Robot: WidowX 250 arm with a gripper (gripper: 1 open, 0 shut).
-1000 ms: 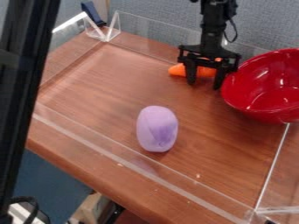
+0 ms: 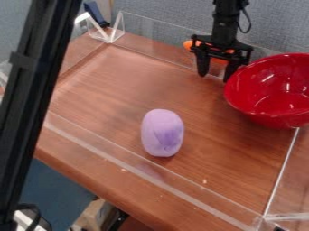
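Observation:
My black gripper (image 2: 218,60) hangs at the back of the wooden table, left of the red bowl, over an orange object that is mostly hidden behind it. Whether the fingers are shut on that object is hard to tell. The red bowl (image 2: 269,90) sits at the right. A purple oval object (image 2: 162,133) lies in the lower middle of the table.
Clear low walls border the wooden table (image 2: 103,104). The left and middle of the surface are otherwise free. A black post (image 2: 24,90) crosses the left edge of the view.
My gripper has risen slightly, and less of the orange object shows beside it. The bowl has shifted slightly to the left; the purple object looks unmoved.

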